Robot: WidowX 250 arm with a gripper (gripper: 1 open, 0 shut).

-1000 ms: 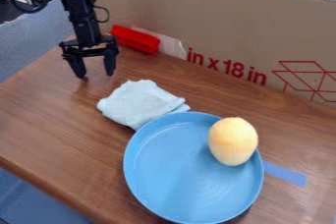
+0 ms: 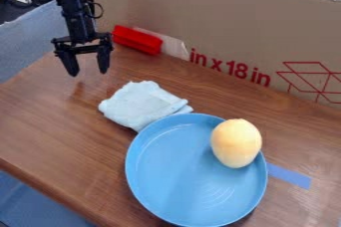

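Note:
The black gripper point(image 2: 86, 65) hangs over the back left of the wooden table, its fingers apart and nothing seen between them. A folded pale blue cloth point(image 2: 140, 105) lies below and right of it. A blue plate point(image 2: 180, 176) holds a pale yellow round object point(image 2: 236, 141) on its right part. A red object point(image 2: 138, 39) lies against the cardboard behind, right of the gripper.
A cardboard panel point(image 2: 240, 22) with red print borders the table's back. Blue tape point(image 2: 289, 176) lies right of the plate. Bare wood point(image 2: 60, 131) fills the front left, with the table's edge beyond.
The gripper has moved a little to the left and slightly up. The cloth, plate and round object have not moved.

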